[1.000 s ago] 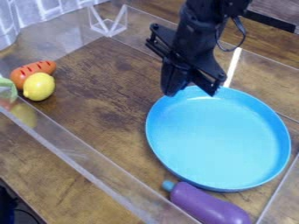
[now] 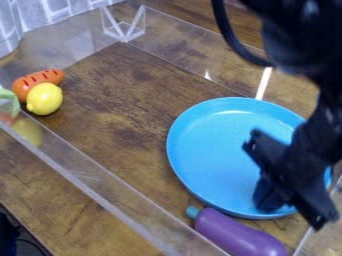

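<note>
My gripper, dark and somewhat blurred, is low over the right half of the blue plate, its tip near the plate's lower right part, covering much of it. It appears shut, with nothing visible between its fingers. A purple eggplant lies just below the plate at the bottom right.
On the left are a yellow lemon, an orange sausage-like item and a pale green item, by a clear plastic wall. The wooden surface between them and the plate is clear.
My gripper has swung down and to the right, from above the plate's back edge to low over its right side. The other objects look unmoved.
</note>
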